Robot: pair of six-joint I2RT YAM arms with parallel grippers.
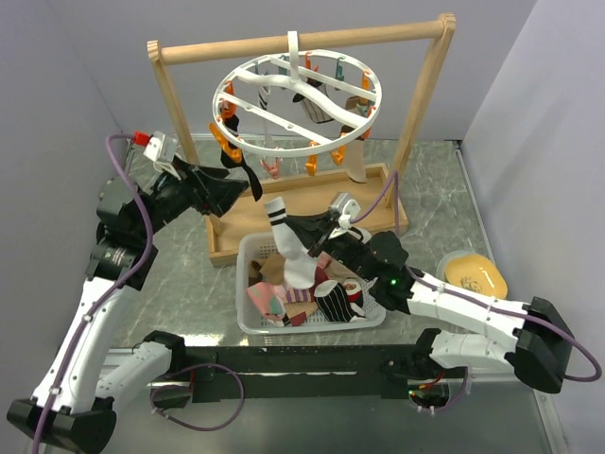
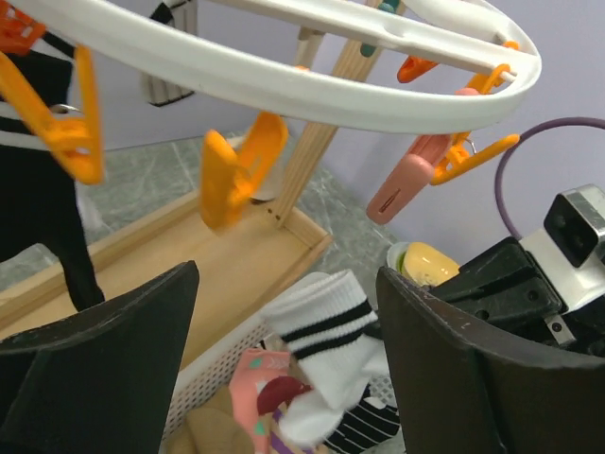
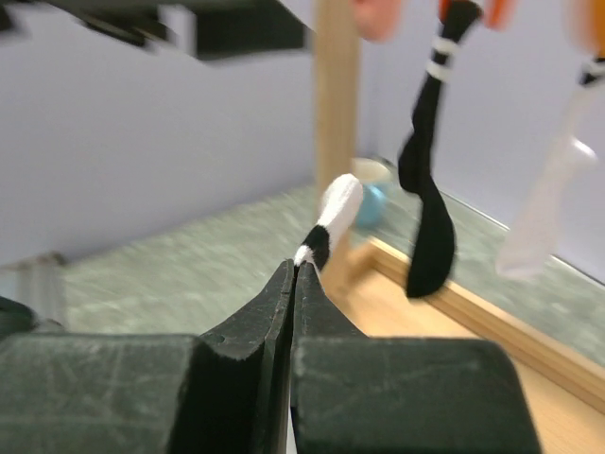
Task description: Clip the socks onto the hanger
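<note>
A white sock with black stripes (image 1: pixel 296 255) hangs from my right gripper (image 1: pixel 301 225), which is shut on it above the basket; its striped top pokes up beyond the fingertips in the right wrist view. My left gripper (image 1: pixel 227 189) stands open just below the hanger's left front, facing orange clips (image 2: pixel 236 175) on the white ring (image 1: pixel 284 148). Several socks hang from the ring, among them a black sock (image 3: pixel 425 218). More socks lie in the white basket (image 1: pixel 246 312).
A wooden frame (image 1: pixel 425 85) carries the hanger, with a wooden tray (image 1: pixel 227 246) beneath it. A yellow container (image 1: pixel 473 274) sits at the right on the grey table (image 1: pixel 170 284).
</note>
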